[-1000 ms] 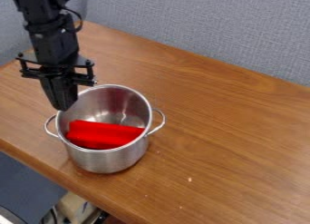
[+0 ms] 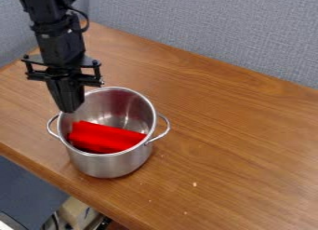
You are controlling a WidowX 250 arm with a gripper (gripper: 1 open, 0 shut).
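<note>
A steel pot (image 2: 118, 162) with two side handles stands near the left front of the wooden table. Inside it lies a red cylindrical object (image 2: 106, 137), its near, lower part partly hidden by the pot wall. My black gripper (image 2: 67, 96) points down just above the pot's back-left rim, shut, with nothing visible between its fingers.
The right and back of the table are bare. The table's front-left edge runs close by the pot, with a dark area below it. A grey padded wall stands behind the table.
My gripper has shifted slightly to the right over the last second. The red object appears very slightly shifted within the pot.
</note>
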